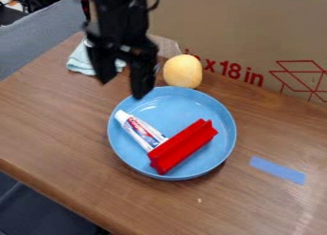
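Note:
A black gripper (121,72) hangs blurred over the back left of a blue plate (192,110), its fingers apart with nothing seen between them. On the plate lie a white toothpaste tube (138,129) and, beside it to the right, a red elongated object (182,146), both slanted.
A yellow rounded object (183,72) stands behind the plate. A pale cloth (79,60) is at the back left, before a cardboard wall (255,38). Blue tape (277,170) lies at the right. The table's left and front-right areas are clear.

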